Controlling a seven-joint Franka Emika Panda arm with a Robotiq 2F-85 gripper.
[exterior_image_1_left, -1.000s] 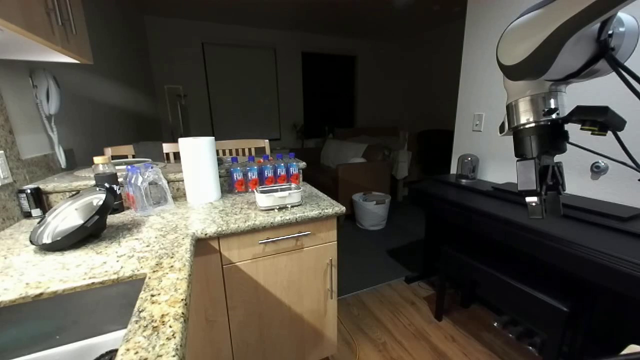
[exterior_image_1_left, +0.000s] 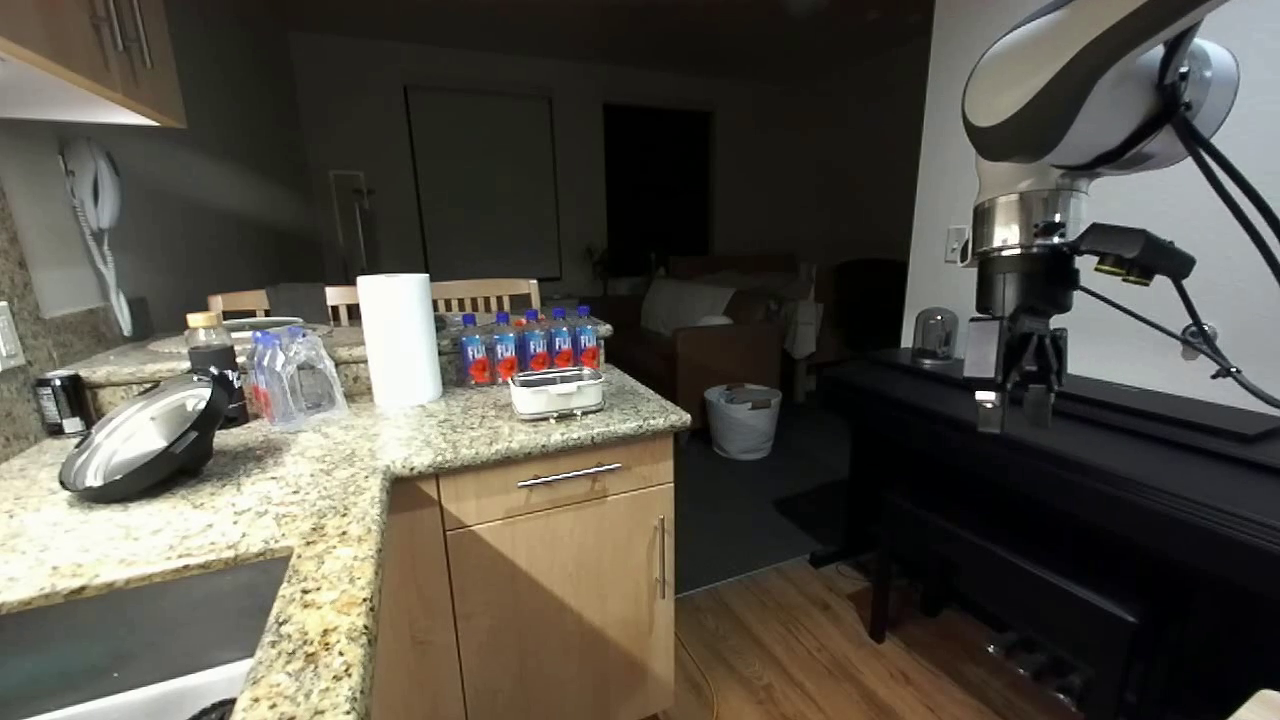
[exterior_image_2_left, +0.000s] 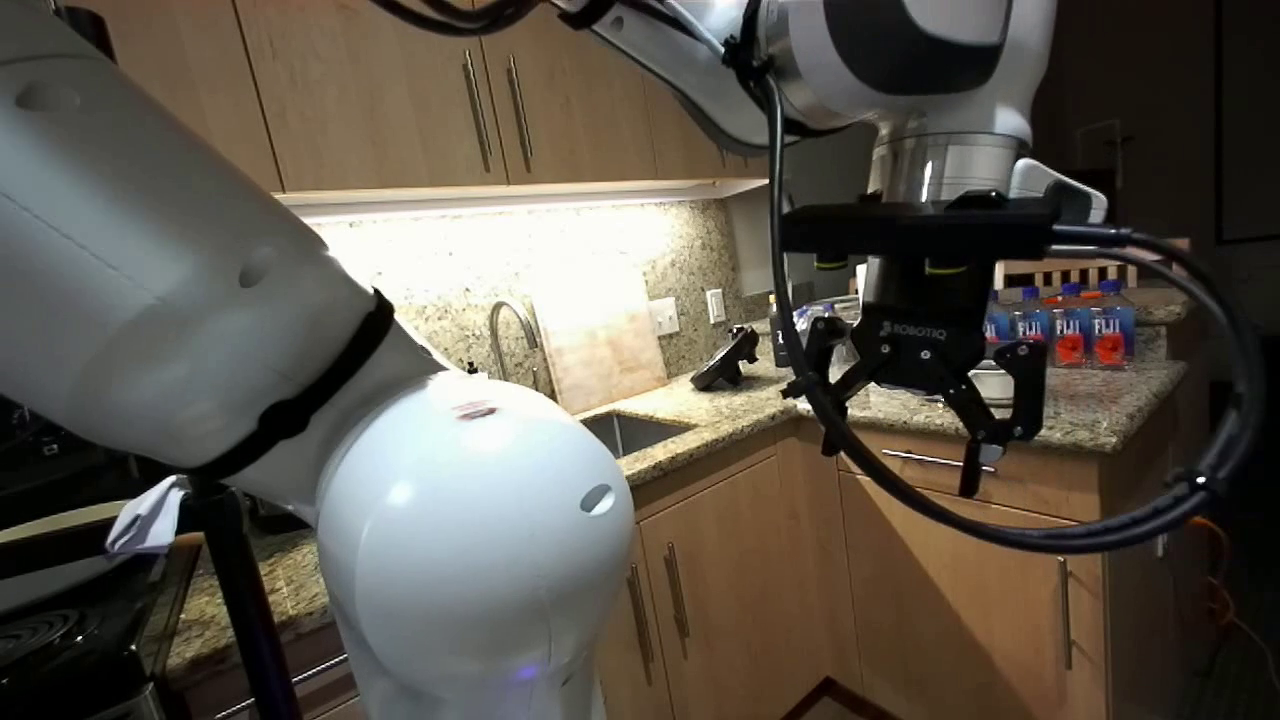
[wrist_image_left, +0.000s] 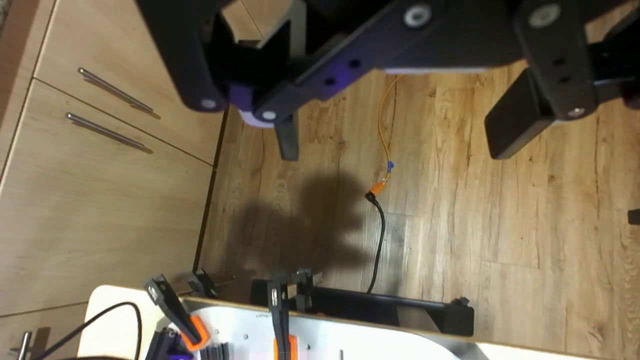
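Observation:
My gripper (exterior_image_2_left: 906, 470) hangs in the air with its fingers spread wide and nothing between them. From the first exterior view, the gripper (exterior_image_1_left: 1014, 420) is at the right, in front of the dark piano and far from the counter. Under it in the wrist view is bare wooden floor (wrist_image_left: 432, 234). On the peninsula counter stand a white rectangular container (exterior_image_1_left: 557, 394), a row of several Fiji bottles (exterior_image_1_left: 536, 348) and a paper towel roll (exterior_image_1_left: 401, 340). A black-rimmed lid (exterior_image_1_left: 150, 438) leans tilted on the counter at the left.
Clear plastic bottles or packaging (exterior_image_1_left: 294, 378), a dark bottle with a tan cap (exterior_image_1_left: 212, 360) and a black can (exterior_image_1_left: 61, 403) stand near the lid. The sink (exterior_image_1_left: 132, 624) is at the counter's near side. A cable (wrist_image_left: 381, 240) crosses the floor; clamps (wrist_image_left: 280, 318) grip a white board's edge.
The arm and gripper have moved left in the first exterior view, toward the counter. The objects on the counter stand unchanged.

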